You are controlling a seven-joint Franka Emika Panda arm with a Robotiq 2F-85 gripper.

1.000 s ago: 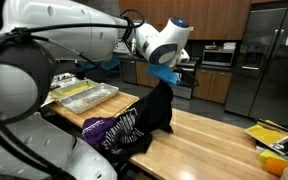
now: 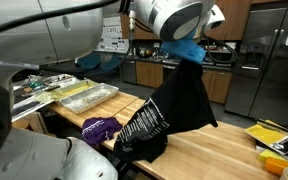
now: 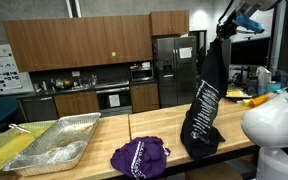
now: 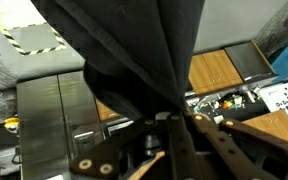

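Observation:
A black cloth (image 2: 169, 105) hangs from my gripper (image 2: 191, 58), which is shut on its upper end high above the table. Its lower part still drapes over the table (image 2: 206, 150) in exterior view 1. In exterior view 2 the cloth (image 3: 204, 110) stretches in a long slope from the gripper at the top right down to the tabletop. Dark fabric (image 4: 149, 45) fills the upper middle of the wrist view and runs down to the fingertips. A purple cloth (image 3: 141, 157) lies crumpled on the table, left of the black one.
Foil trays (image 3: 59, 140) stand at the table's left end. Yellow packages (image 2: 271, 134) and other colourful items (image 2: 281, 162) lie at the right edge. The table's middle right is bare.
My gripper has risen and moved right in exterior view 1, drawing the black cloth up with it. More of the cloth now hangs off the table; the purple cloth stays put.

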